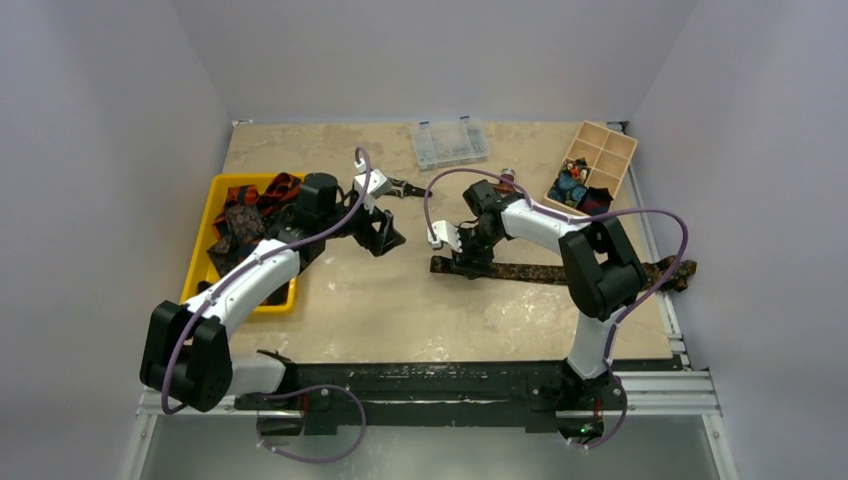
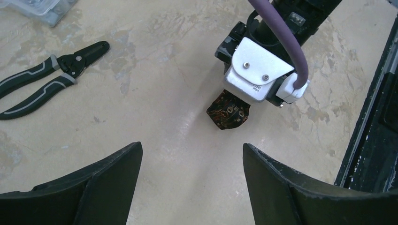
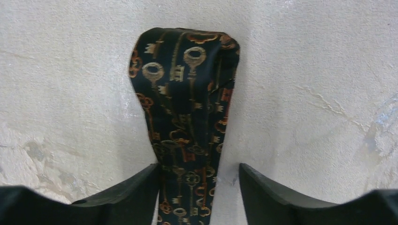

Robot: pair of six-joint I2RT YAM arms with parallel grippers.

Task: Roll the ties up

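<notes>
A long dark tie (image 1: 530,272) with a key pattern lies across the table, its far-right end (image 1: 680,275) bunched up. In the right wrist view the tie's near end (image 3: 183,61) is folded over on itself. My right gripper is open above the tie, which runs down between its fingers, closer to the left finger (image 3: 141,187). To the left of the tie, my left gripper stands open with only bare table between its fingers. Its view shows the tie's end (image 2: 229,110) below the right gripper's white housing.
A yellow bin (image 1: 207,225) with more ties stands at the left. Wire strippers (image 2: 70,65), a clear plastic case (image 1: 450,145) and a wooden divided box (image 1: 605,150) holding rolled ties lie toward the back. The front middle of the table is free.
</notes>
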